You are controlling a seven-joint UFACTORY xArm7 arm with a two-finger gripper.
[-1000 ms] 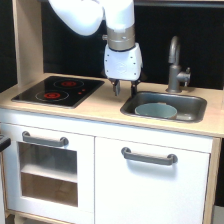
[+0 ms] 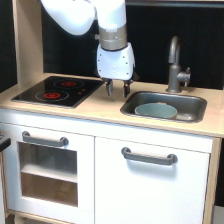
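My white arm reaches in from the top left, and its gripper (image 2: 118, 92) points down above the counter between the stove and the sink. The two dark fingers stand apart; nothing shows between them, so the gripper is open. To its right, a dark sink (image 2: 194, 105) is set into the wooden counter (image 2: 92, 107). In that basin lies a round, greenish bowl (image 2: 156, 111). Left of the gripper is the black stove top (image 2: 45, 97) with two red burner rings.
A dark faucet (image 2: 175, 67) rises behind the sink. Below the counter are a left door (image 2: 35, 135) with a window and a white right door (image 2: 150, 190), each with a bar handle. The counter's front strip is clear.
My arm and gripper have moved a little to the left, away from the sink. The bowl, sink and stove look the same.
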